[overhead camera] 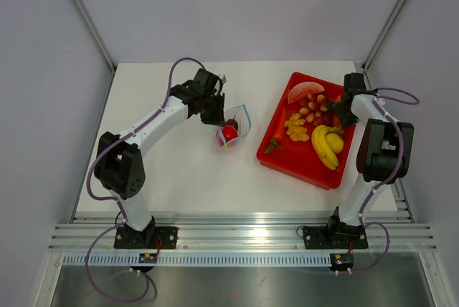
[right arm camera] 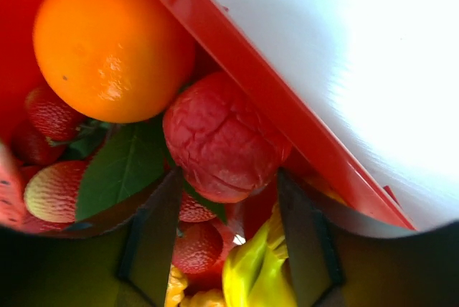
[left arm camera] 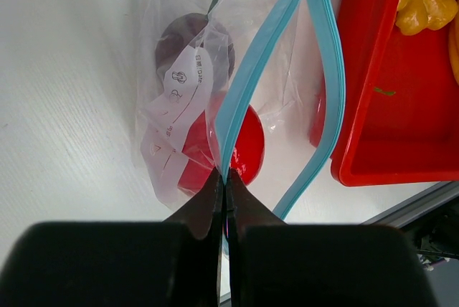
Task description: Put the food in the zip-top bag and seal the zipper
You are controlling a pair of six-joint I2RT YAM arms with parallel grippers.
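Observation:
The clear zip top bag stands with its blue-edged mouth spread, a dark round fruit and a red one inside. My left gripper is shut on the bag's blue rim at the near end of the mouth. Over at the far right of the red tray, my right gripper reaches down among the food. In the right wrist view a wrinkled red round fruit lies against the tray wall. The open fingers of my right gripper stand either side of its near edge; contact is unclear.
Beside the red fruit lie an orange, a green leaf and several lychees. Bananas, a watermelon slice and a carrot share the tray. White table is bare in front of the bag.

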